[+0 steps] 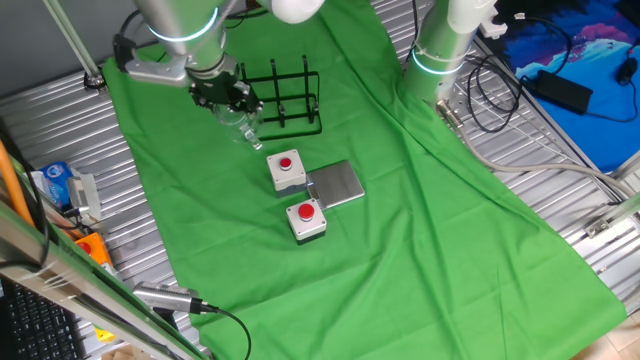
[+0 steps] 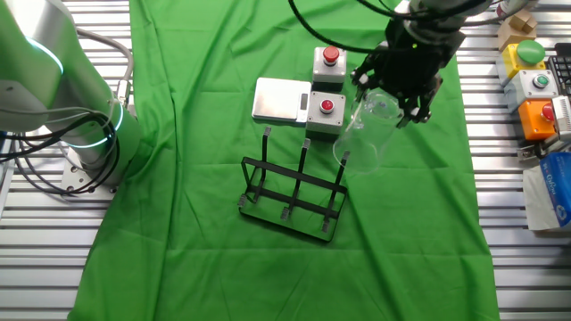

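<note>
A clear glass beaker (image 2: 368, 141) is in the grasp of my gripper (image 2: 393, 96), whose dark fingers close around its upper end. In exterior view 2 the beaker is tilted, its far end over the near corner of a black wire rack (image 2: 287, 198); whether they touch I cannot tell. From exterior view 1, the gripper (image 1: 236, 98) appears beside the rack (image 1: 284, 104), with the beaker (image 1: 238, 124) faint against the green cloth. The rack has several upright prongs and holds nothing.
Two white boxes with red buttons, one (image 1: 286, 171) nearer the beaker than the other, sit together along one side of a flat silver scale (image 1: 338, 184). The base of my own arm (image 1: 437, 62) stands at the cloth's edge. Much of the green cloth (image 1: 430, 260) is clear.
</note>
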